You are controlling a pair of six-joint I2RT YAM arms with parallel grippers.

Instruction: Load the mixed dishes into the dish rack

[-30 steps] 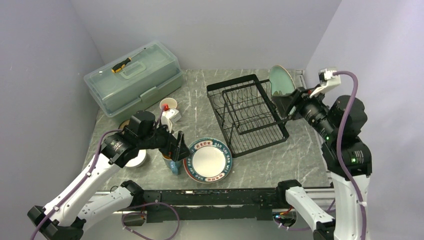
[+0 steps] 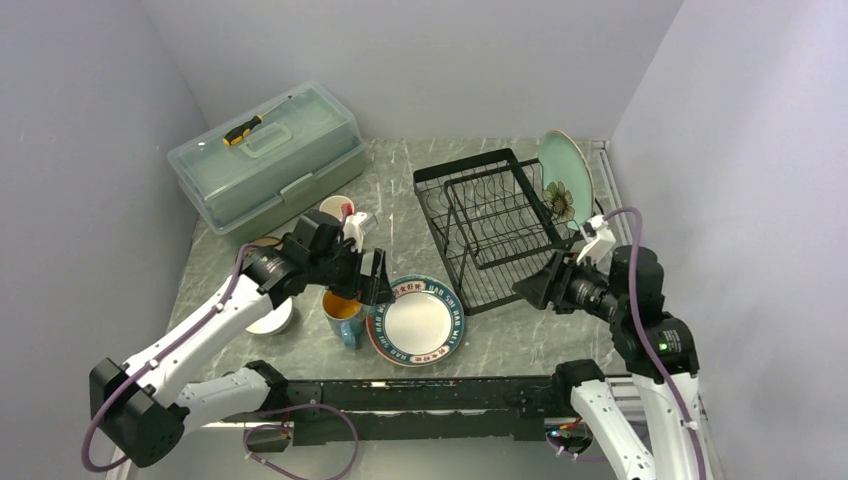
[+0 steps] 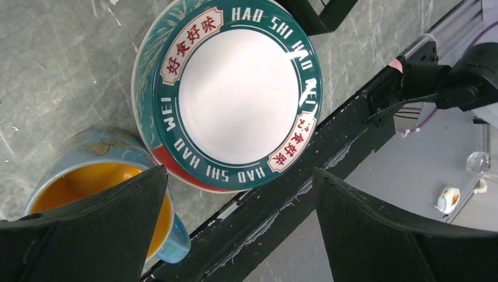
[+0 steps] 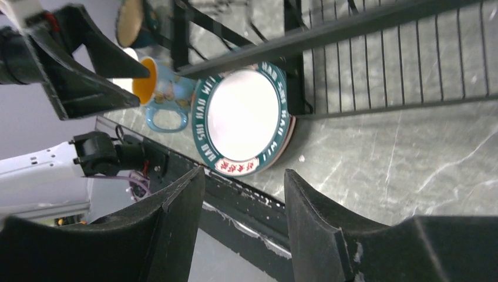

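A green plate (image 2: 568, 165) stands upright at the right end of the black dish rack (image 2: 440, 175). Two stacked patterned plates (image 2: 418, 325) lie at the front centre, beside a blue mug (image 2: 347, 330) with orange inside. A white bowl (image 2: 268, 323) and a small cup (image 2: 335, 205) are at the left, partly behind the arm. My left gripper (image 2: 376, 278) hangs open and empty above the mug and the plates' left edge. My right gripper (image 2: 532, 287) is open and empty near the rack's front right; in the right wrist view its fingers point toward the plates.
A green toolbox (image 2: 265, 160) with a screwdriver fills the back left. Walls close in the left, back and right. The counter right of the plates, in front of the rack, is clear.
My right gripper has moved down and left from the upright green plate toward the front of the rack. My left gripper has shifted slightly right and up.
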